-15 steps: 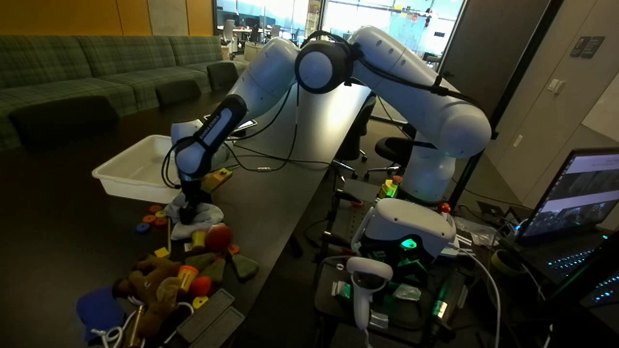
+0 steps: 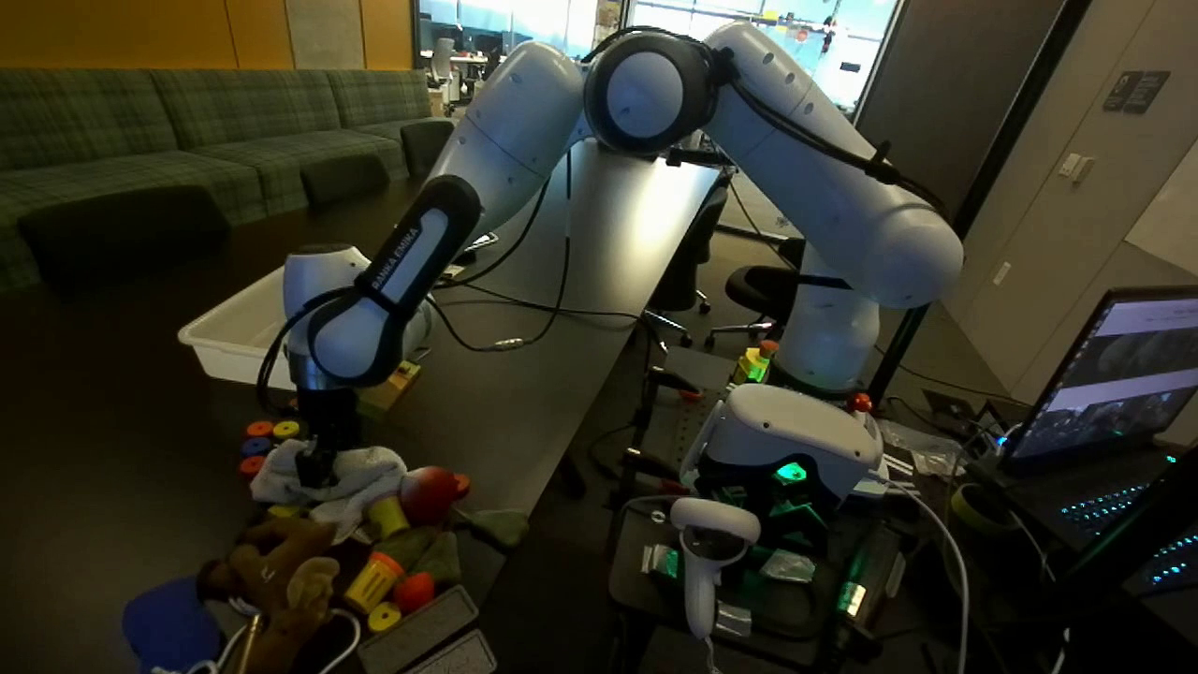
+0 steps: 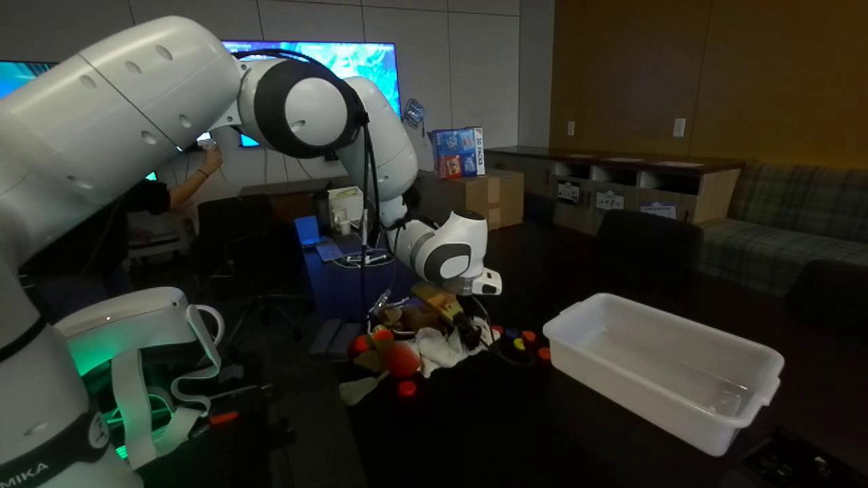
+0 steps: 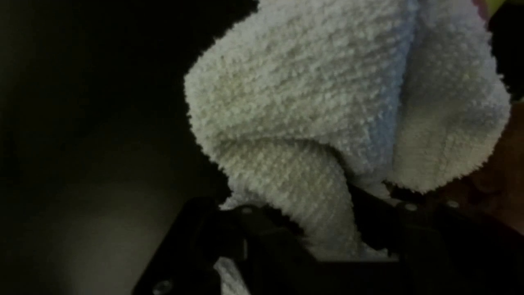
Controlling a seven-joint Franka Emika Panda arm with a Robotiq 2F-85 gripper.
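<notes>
My gripper (image 2: 319, 472) points down at the table, shut on a crumpled white terry towel (image 2: 357, 476). In the wrist view a fold of the towel (image 4: 294, 108) runs down between the dark fingers, and its loose part spreads beyond them. Exterior view 2 has the towel (image 3: 441, 350) low at the table surface, against a heap of toys. Whether it is clear of the table cannot be told. The white bin (image 2: 213, 350) stands apart from it, partly hidden by the arm in exterior view 1.
Crowding the towel are a red ball (image 2: 428, 495), coloured discs (image 2: 256, 446), a brown plush toy (image 2: 270, 567), a blue item (image 2: 168, 624) and grey boxes (image 2: 424, 629). Inside, the bin (image 3: 651, 382) looks empty. Coloured discs lie on the dark table between towel and bin in exterior view 2.
Gripper and towel have shifted left and nearer the camera in exterior view 1, away from the bin. The toys, plush, discs and grey boxes have moved too, with the red ball coming nearer.
</notes>
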